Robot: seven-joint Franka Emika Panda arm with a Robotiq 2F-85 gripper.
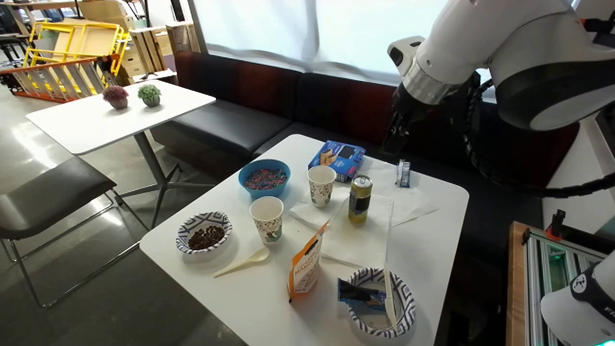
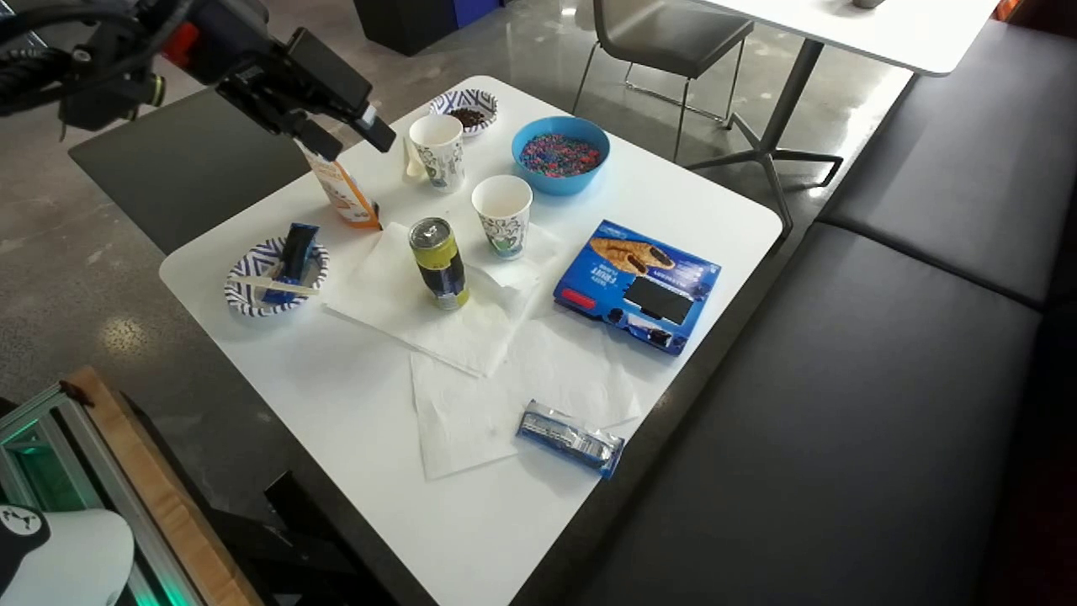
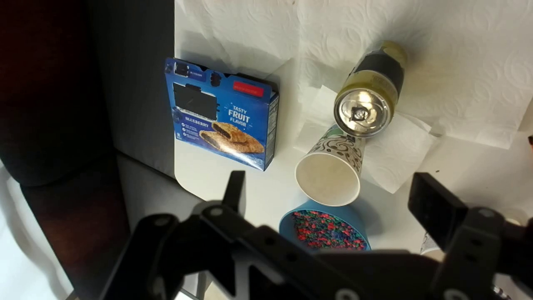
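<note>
My gripper is open, its two dark fingers wide apart with nothing held; it hangs above the white table. Below it in the wrist view are a paper cup (image 3: 327, 177), a yellow-green and black can (image 3: 364, 112) and a blue bowl (image 3: 325, 227) of coloured bits. The blue snack box (image 3: 220, 115) lies flat to their left. A second paper cup (image 2: 438, 151) stands near a patterned bowl (image 1: 204, 232) with dark brown pieces. Another patterned bowl (image 1: 408, 305) holds a blue wrapped bar (image 1: 363, 295) and a pale utensil (image 1: 389, 302).
An orange-and-white bag (image 1: 305, 265) stands upright by the pale spoon (image 1: 242, 262). White paper towels (image 2: 384, 303) lie spread under the can, and a wrapped bar (image 2: 570, 438) rests on one near the table edge. A dark bench (image 2: 858, 404) runs alongside.
</note>
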